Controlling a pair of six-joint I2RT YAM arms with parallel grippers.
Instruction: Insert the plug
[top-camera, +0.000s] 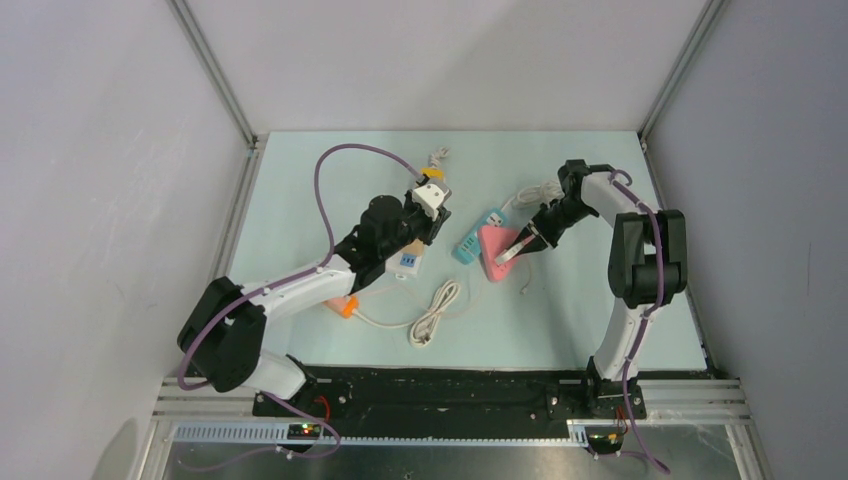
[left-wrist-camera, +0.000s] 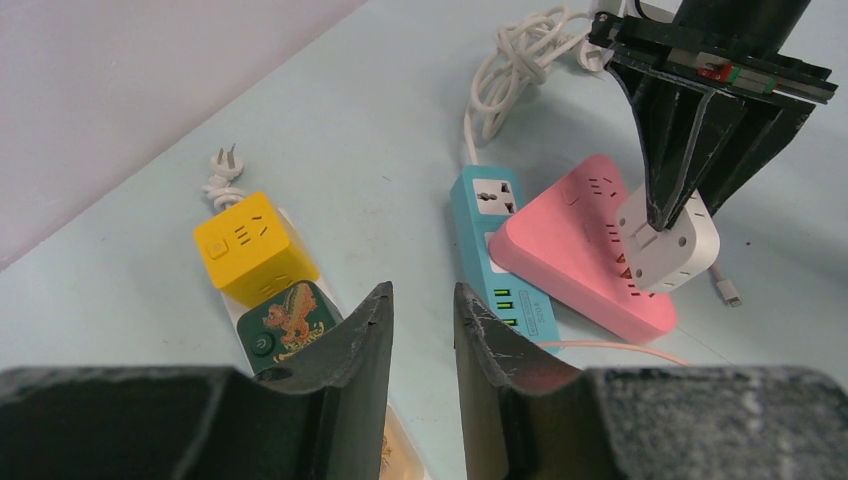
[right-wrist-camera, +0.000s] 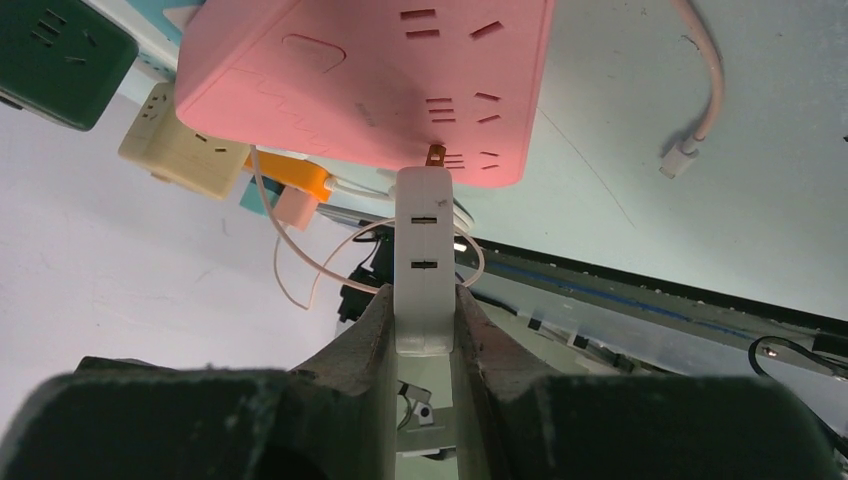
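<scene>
A white block-shaped plug (right-wrist-camera: 424, 262) is pinched between the fingers of my right gripper. It faces the slotted side of a pink socket block (right-wrist-camera: 400, 95), close to the slots near one edge. A copper-coloured prong (right-wrist-camera: 436, 155) shows between plug and block, so the plug is not flush; how deep the prongs reach is unclear. In the left wrist view the plug (left-wrist-camera: 672, 245) sits tilted at the pink block (left-wrist-camera: 590, 240), a prong showing at its lower edge. My left gripper stands open above the table, nothing between its fingers.
Against the pink block lies a blue power strip (left-wrist-camera: 500, 260) with a coiled white cord. A yellow cube (left-wrist-camera: 250, 245) and a green one (left-wrist-camera: 290, 325) sit on a strip below my left gripper. An orange socket (top-camera: 342, 304) and white cable (top-camera: 434, 315) lie nearer the front. The table's right side is clear.
</scene>
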